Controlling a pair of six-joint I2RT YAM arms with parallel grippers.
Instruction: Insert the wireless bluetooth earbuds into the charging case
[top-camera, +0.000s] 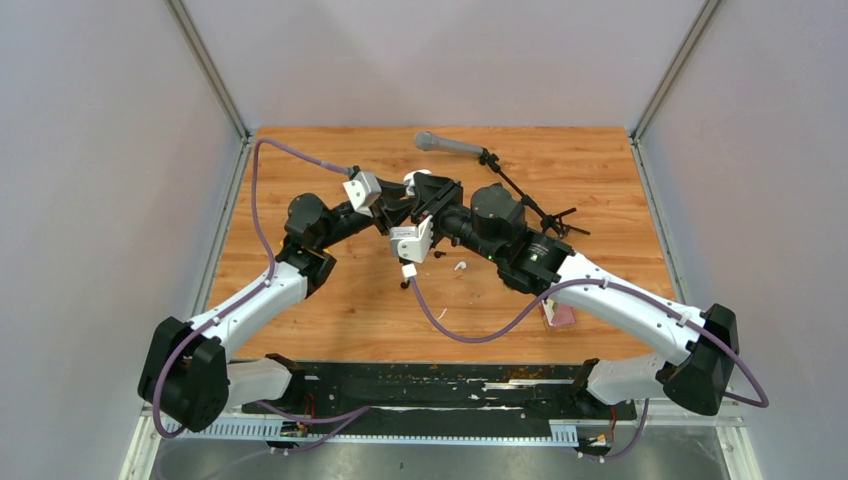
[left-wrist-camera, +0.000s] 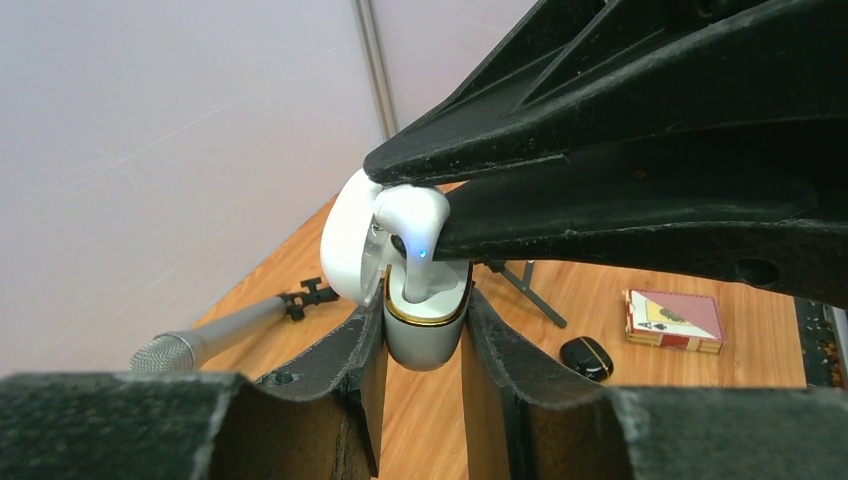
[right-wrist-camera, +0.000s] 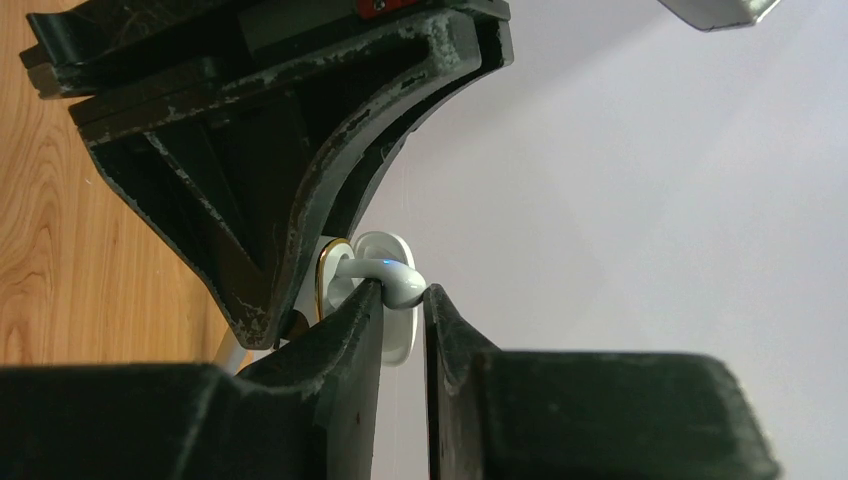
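My two grippers meet above the table's middle. In the left wrist view, my left gripper is shut on the open white charging case (left-wrist-camera: 425, 340), lid to one side. A white earbud (left-wrist-camera: 410, 208) with a blue light has its stem down in the case. My right gripper's black fingers lie at the earbud's head in that view. In the right wrist view, my right gripper is shut on the earbud's rounded head, the stem reaching into the gold-rimmed case.
A microphone on a stand (top-camera: 448, 143) lies at the back. A card box (left-wrist-camera: 672, 320) and a black earbud charging case (left-wrist-camera: 585, 358) lie on the table. A small white piece (top-camera: 460, 265) lies near the middle. The front table is largely clear.
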